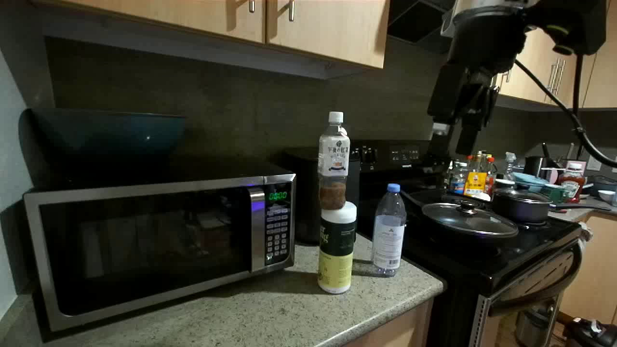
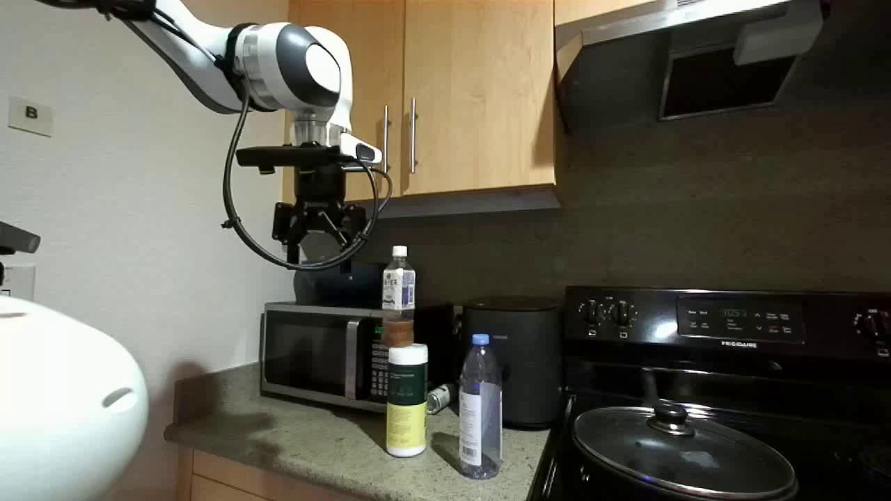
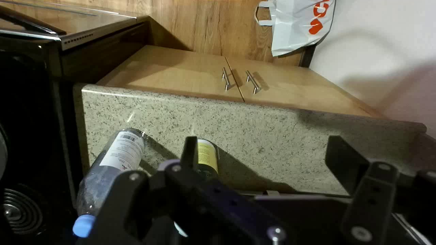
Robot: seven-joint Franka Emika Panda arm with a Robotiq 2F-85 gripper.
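Observation:
On the counter (image 1: pixel 220 318) stands a white, green and yellow canister (image 1: pixel 336 254), upright. A white-capped tea bottle (image 1: pixel 333 156) with some brown content rests upright on top of it. To the right is a clear bottle with a blue cap (image 1: pixel 389 231), standing apart from the canister. My gripper (image 2: pixel 319 263) hangs in the air above the microwave's level, pointing down, to the left of the tea bottle in exterior view 2. In the wrist view its fingers (image 3: pixel 347 163) are wide apart with nothing between them; the left finger partly hides the canister (image 3: pixel 207 155).
A microwave (image 1: pixel 156 243) with a dark bowl (image 1: pixel 110 136) on top fills the counter's left side. Behind the bottles is a black appliance (image 2: pixel 514 367). The stove bears a lidded pan (image 1: pixel 468 220). Overhead hang wooden cabinets (image 2: pixel 476 92). Counter space near the front edge is clear.

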